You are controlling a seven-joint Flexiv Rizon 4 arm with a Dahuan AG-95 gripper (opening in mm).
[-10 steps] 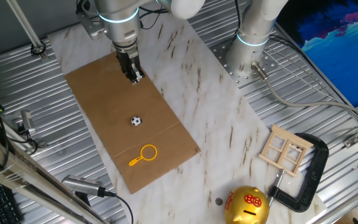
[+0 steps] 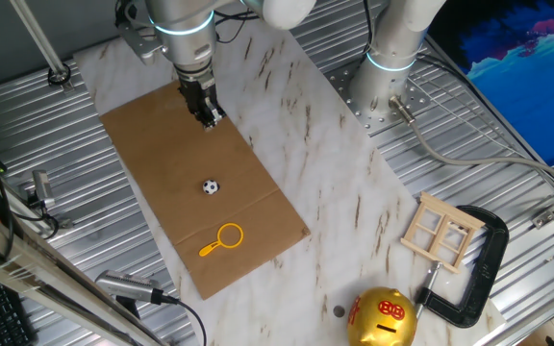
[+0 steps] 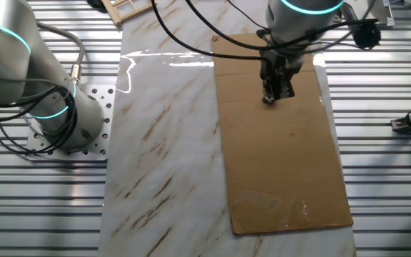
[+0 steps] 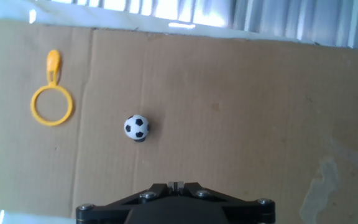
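Note:
A small black-and-white soccer ball (image 2: 211, 186) rests on a flat brown cardboard sheet (image 2: 152, 144). Toward the sheet's end lies a yellow magnifier-shaped ring with a handle (image 2: 229, 235); the wrist view shows this ring (image 4: 71, 107) left of the ball (image 4: 137, 127). Over the other part of the cardboard hangs my gripper (image 2: 212, 122), pointing down and apart from both objects. Its black fingertips meet in the wrist view, where the gripper looks shut with nothing between. In exterior view 2 the arm and gripper (image 3: 278, 98) block the area where ball and ring lie.
A gold piggy bank (image 2: 381, 322), a wooden window-like frame (image 2: 440, 231) and a black clamp (image 2: 489, 259) sit at the table's right end. My arm's base (image 2: 378, 96) stands beside the marble-patterned table (image 2: 306, 125). Cardboard around the ball is clear.

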